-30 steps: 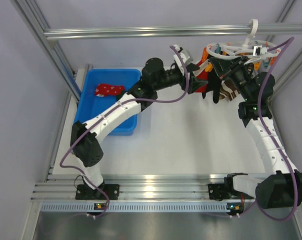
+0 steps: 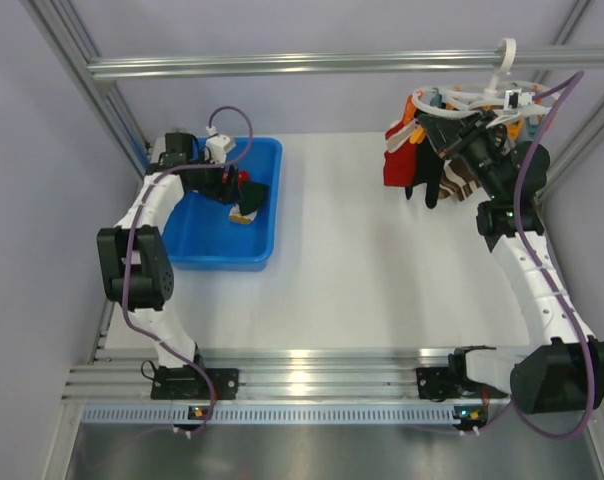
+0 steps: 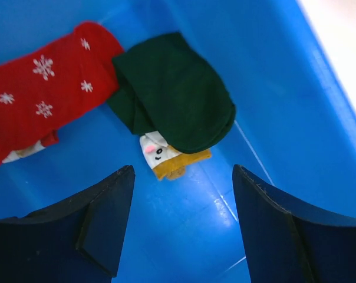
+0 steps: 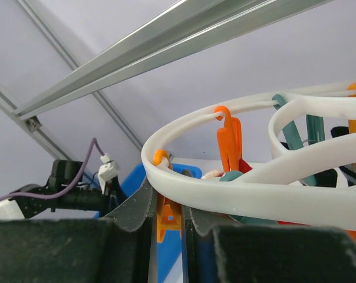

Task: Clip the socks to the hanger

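My left gripper is open above the blue bin; in its view lie a red snowflake sock, a dark green sock and a small white-and-yellow sock. My right gripper is shut on an orange clip under the front ring of the white hanger. Red, black and striped socks hang from that hanger at the upper right.
A metal rail crosses the top, with the hanger hooked on it. The middle of the white table is clear.
My left gripper has swung left from beside the hanger to over the blue bin. The right arm has barely moved.
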